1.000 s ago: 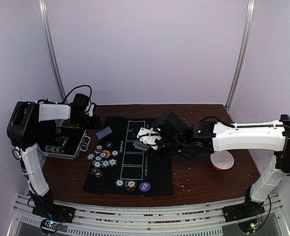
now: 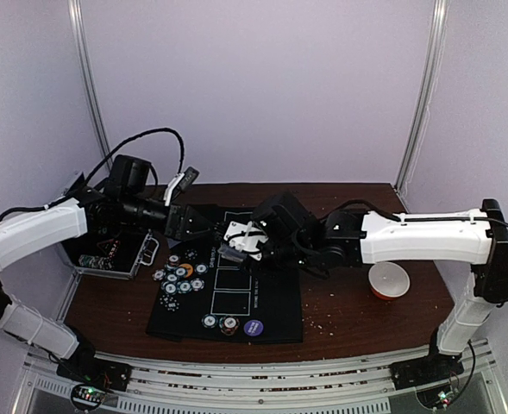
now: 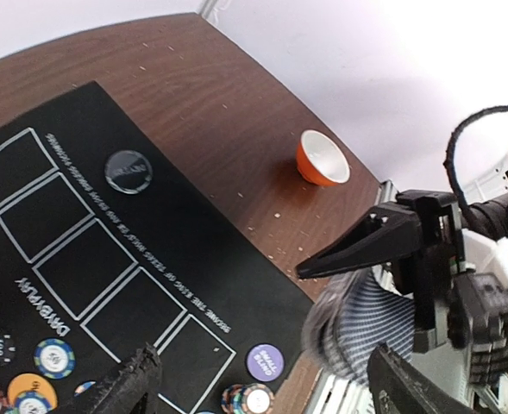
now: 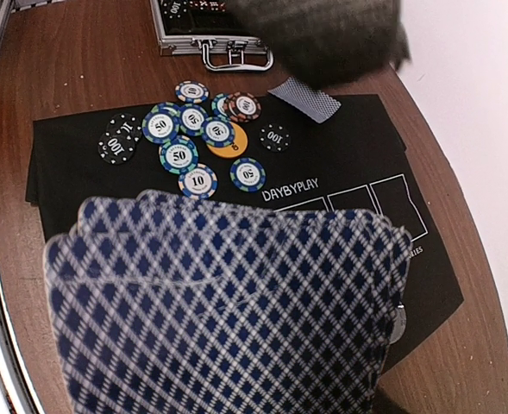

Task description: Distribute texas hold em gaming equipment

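My right gripper is shut on a deck of blue checkered playing cards, raised over the black mat. My left gripper stands open just left of the deck, its dark fingertips at the bottom corners of the left wrist view. On the mat are printed card boxes, several poker chips, a purple blind button and a round clear disc. A patterned card lies at the mat's edge, largely hidden from above by my left arm.
An open metal case of chips stands on the left of the wooden table. An orange-and-white bowl sits to the right of the mat. Bare table shows around the mat's back and right.
My left arm has swung right, bringing its gripper from above the case toward the deck. My right gripper with the cards has shifted slightly left and up in the top view.
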